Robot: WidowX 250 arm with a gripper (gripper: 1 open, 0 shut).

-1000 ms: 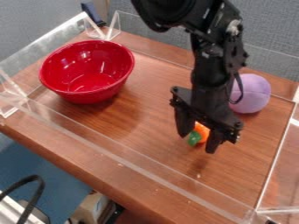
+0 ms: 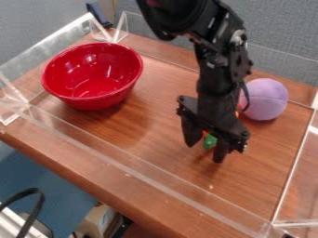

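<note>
The black robot arm reaches down from the top centre, and its gripper [image 2: 214, 138] is low over the wooden table, right of centre. Between and just behind the fingers is a small orange and green object [image 2: 210, 142], partly hidden by the gripper. Whether the fingers are closed on it I cannot tell.
A large red bowl [image 2: 92, 76] sits at the upper left. A purple ball-like object [image 2: 266, 99] lies behind the gripper on the right. Clear plastic walls edge the table [image 2: 112, 158]; its front middle is bare.
The gripper has shifted slightly left and down around the orange and green object, which is now more covered by it. The bowl and purple object have not moved.
</note>
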